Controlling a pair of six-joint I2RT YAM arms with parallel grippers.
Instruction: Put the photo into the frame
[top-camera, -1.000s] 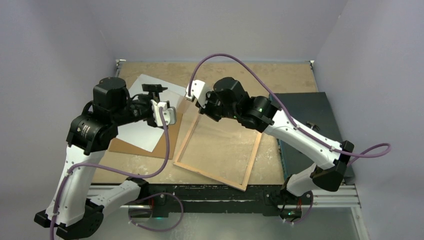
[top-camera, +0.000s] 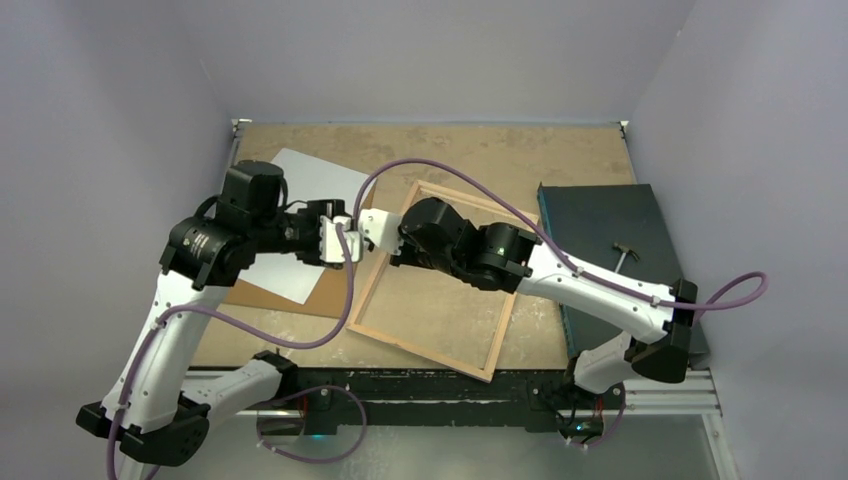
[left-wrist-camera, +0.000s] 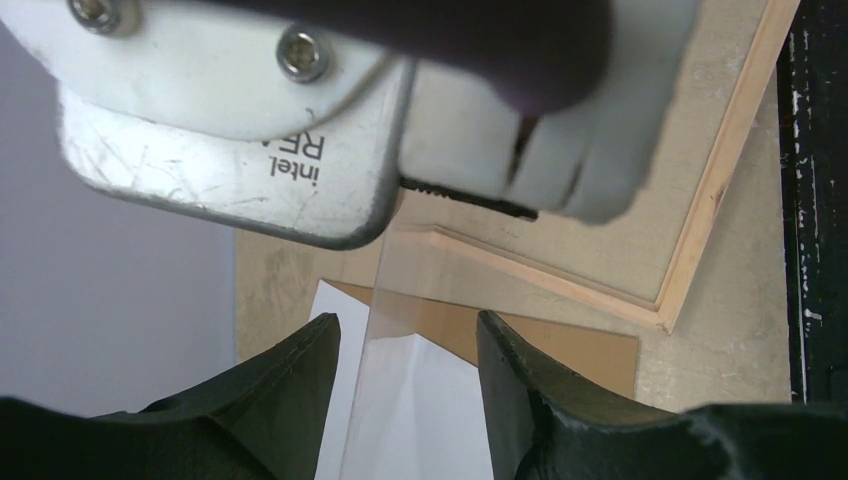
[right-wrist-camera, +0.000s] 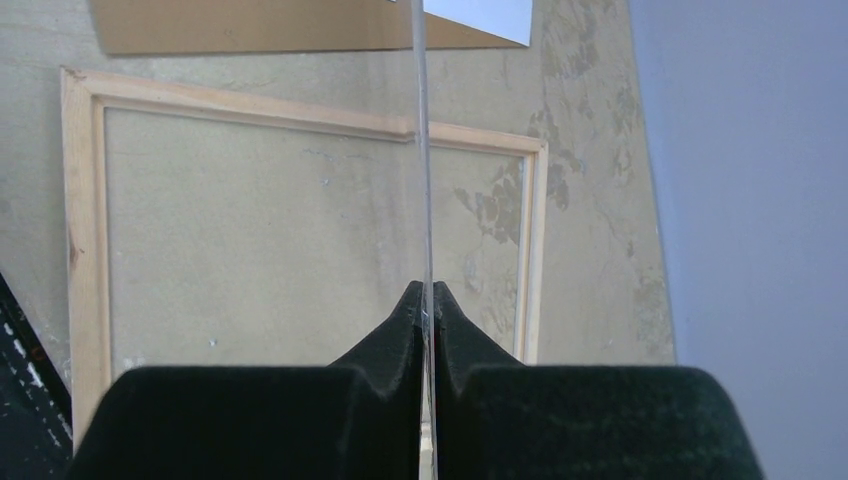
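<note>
My right gripper is shut on a thin clear sheet (right-wrist-camera: 423, 150), seen edge-on as a narrow upright line in the right wrist view. In the left wrist view, the fingers (left-wrist-camera: 300, 375) of my left gripper stand apart, and the sheet's clear edge shows between them without a visible grip. Below lies the empty-looking wooden frame (right-wrist-camera: 87, 230), with tabletop visible through it. To its left in the top view, a white sheet (top-camera: 285, 275) rests on a brown board (top-camera: 330, 295); no picture side shows. Both arms hide their own fingertips from above.
A dark folder-like case (top-camera: 610, 230) with a small hammer (top-camera: 624, 255) on it lies at the right. Grey walls (top-camera: 450, 50) close in the back and sides. Bare table (top-camera: 545, 150) shows at the back.
The two arms have drawn together over the gap between board and frame. My right arm has come left and lower, toward the front; my left arm has moved right.
</note>
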